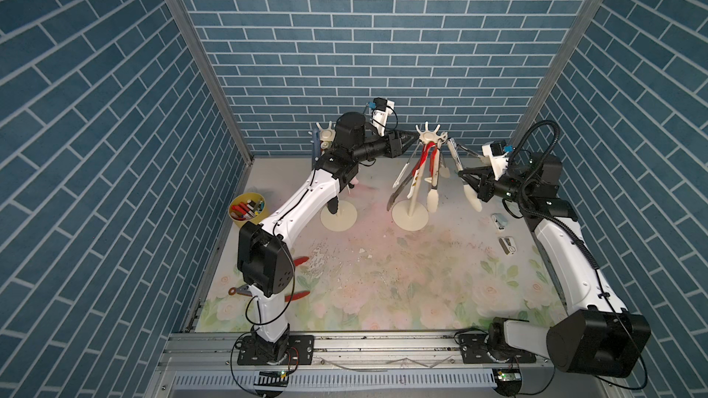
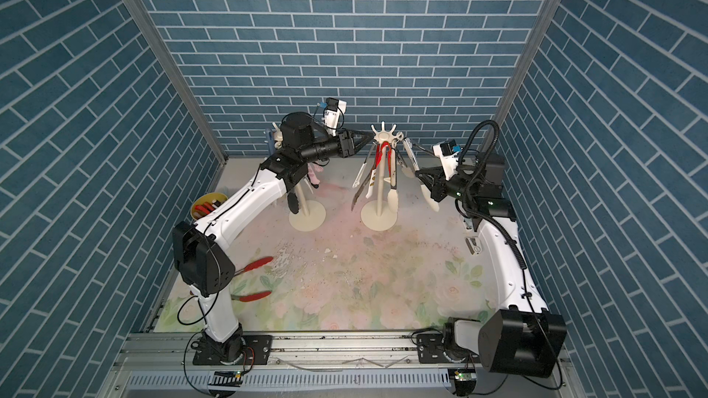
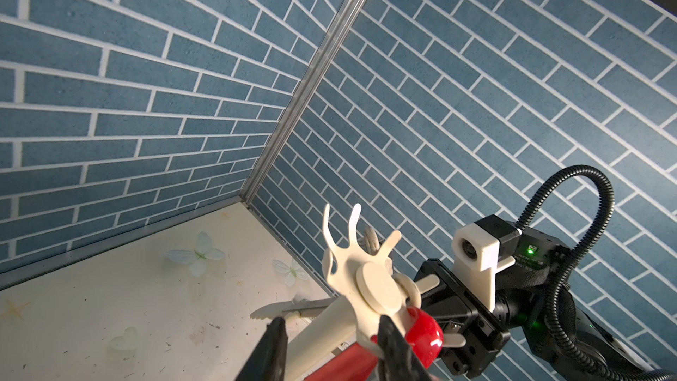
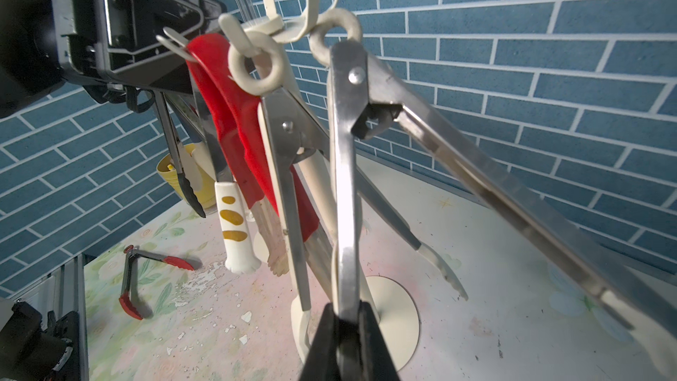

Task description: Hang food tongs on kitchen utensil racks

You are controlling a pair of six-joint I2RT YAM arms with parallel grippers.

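Metal tongs with pale tips (image 4: 347, 225) hang spread, with my right gripper shut on one of their arms. Their white ring (image 4: 356, 24) is up at the prongs of the cream utensil rack (image 4: 271, 24); whether a prong passes through it cannot be told. A second pair of metal tongs (image 4: 285, 148) has its ring over a neighbouring prong. At the rack's head (image 3: 377, 285) my left gripper is shut on the rack, its fingers either side of the cream part. What exactly they press on is partly hidden.
Red-handled utensils (image 4: 239, 127) and a white-handled one (image 4: 236, 225) hang close by on the rack. A second rack (image 2: 306, 216) stands left, behind my left arm. A yellow bucket (image 1: 254, 199) and red-tipped tongs (image 2: 254, 265) are farther left. The front middle is clear.
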